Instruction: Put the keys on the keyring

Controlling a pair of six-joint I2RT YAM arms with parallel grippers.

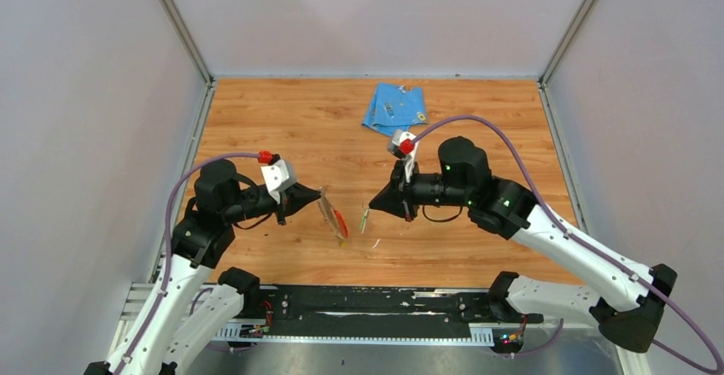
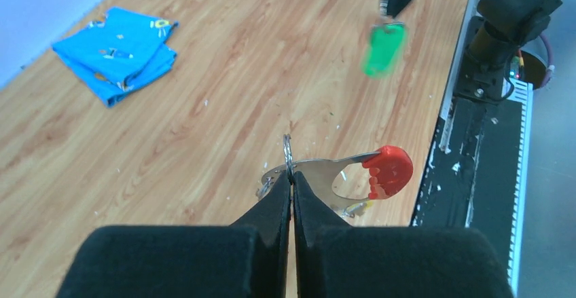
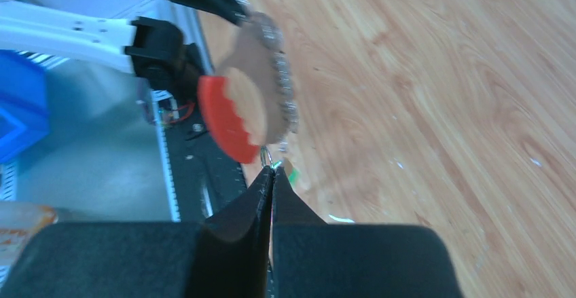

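My left gripper (image 1: 319,191) is shut on a thin metal ring (image 2: 288,150) at its fingertips, from which hangs a flat metal piece with a red end (image 2: 389,172). My right gripper (image 1: 370,207) is shut on a small thin loop (image 3: 265,155). Below it hangs a flat green plastic tag, blurred in the left wrist view and mostly hidden behind the fingertips in the right. Both grippers are raised above the table, facing each other, with a short gap between the two hanging pieces.
A folded blue cloth (image 1: 397,108) lies at the back of the wooden table (image 1: 265,119). One small white strip (image 1: 376,243) lies near the front, below the grippers. The black rail (image 1: 367,302) runs along the front edge. Otherwise the tabletop is clear.
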